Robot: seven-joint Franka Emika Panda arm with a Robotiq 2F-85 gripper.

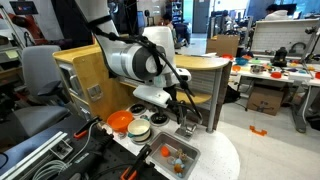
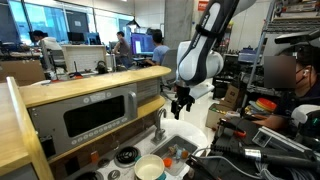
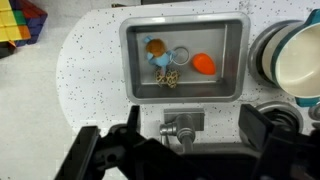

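Note:
My gripper stands open, its two dark fingers wide apart at the bottom of the wrist view with nothing held between them. Below it, the grey faucet (image 3: 184, 130) shows in the gap. The metal sink (image 3: 129, 60) lies ahead of the fingers. Inside it are a blue toy with a brown top (image 3: 156, 52), a red-orange piece (image 3: 204, 64), a gold-coloured piece (image 3: 168, 77) and a thin ring (image 3: 181, 53). From the side, the gripper (image 1: 184, 100) hangs above the counter near the faucet (image 1: 187, 124), clear of the sink.
A cream pot (image 3: 303, 58) sits on a burner right of the sink in the wrist view. An orange bowl (image 1: 121, 121) stands beyond it. Colourful blocks (image 3: 15, 25) lie off the counter's corner. The speckled white counter (image 1: 220, 150) beside the sink is bare.

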